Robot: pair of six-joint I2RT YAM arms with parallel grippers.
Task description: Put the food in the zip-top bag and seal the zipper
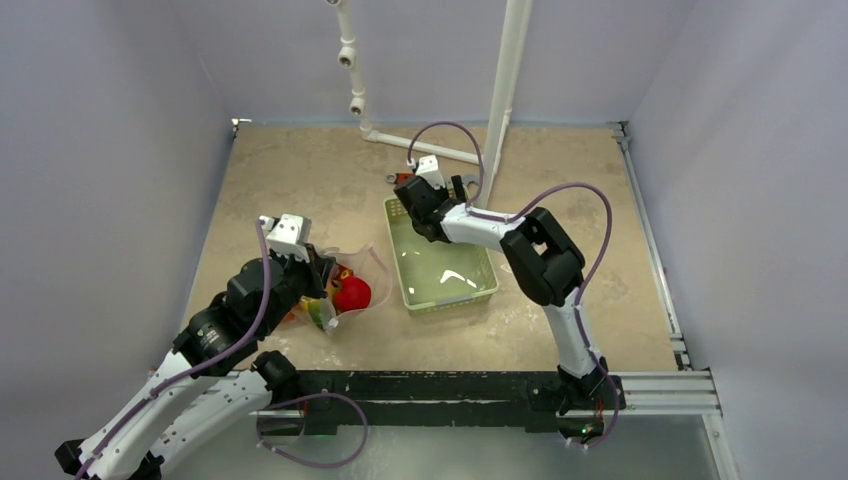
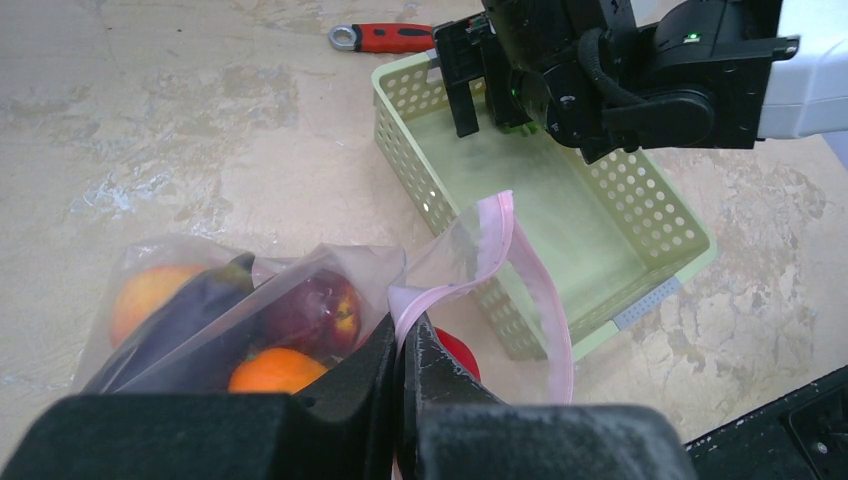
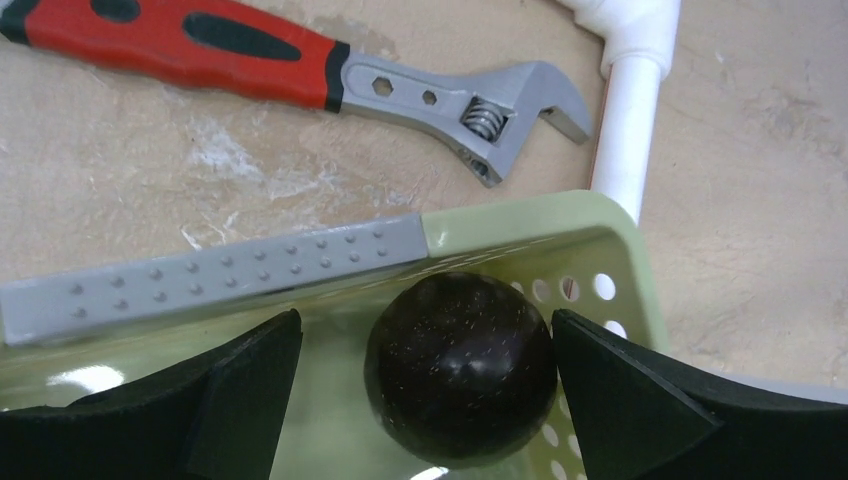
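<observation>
A dark round fruit (image 3: 460, 370) lies in the far corner of the green basket (image 1: 425, 307). Over it, my right gripper stands open, with the fruit between its fingers, close to the right one; a gap shows on the left side. My left gripper is shut on the pink-zippered rim of the clear zip top bag (image 2: 495, 245), whose mouth gapes toward the basket. Inside the bag are an eggplant (image 2: 190, 320), an orange (image 2: 275, 371), a dark red fruit (image 2: 312, 312), a peach-coloured fruit (image 2: 150, 298) and a red item (image 1: 352, 294).
A red-handled wrench (image 3: 190, 45) lies just behind the basket. White pipes (image 1: 500, 110) stand behind and beside the basket's far corner. Bare table lies to the basket's right and at the far left.
</observation>
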